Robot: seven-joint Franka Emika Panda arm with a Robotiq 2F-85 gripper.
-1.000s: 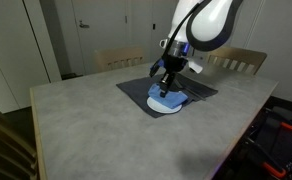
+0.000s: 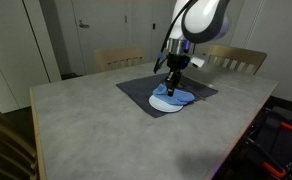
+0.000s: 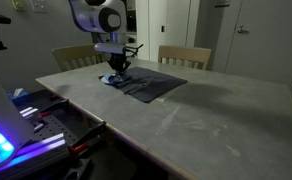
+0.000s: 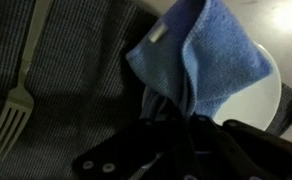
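A blue cloth (image 4: 201, 55) lies bunched over a white plate (image 4: 256, 103), covering much of it in the wrist view. My gripper is shut on a fold of the cloth, with its tips low over the plate. From the first exterior view, the cloth (image 2: 173, 93) drapes over the plate (image 2: 165, 104) on a dark mat, and the gripper (image 2: 170, 88) reaches down onto it. The second exterior view shows the cloth (image 3: 114, 77) small, below the gripper.
Beside the plate a fork (image 4: 14, 105) lies on the dark ribbed mat (image 4: 76, 75). The dark mat (image 2: 136, 88) covers part of the table; the near left of the tabletop (image 2: 86, 130) is clear. Chairs (image 3: 186, 58) stand at the far side.
The arm has shifted to the right over the plate. With it, the cloth has moved right, and more of the plate's left side shows.
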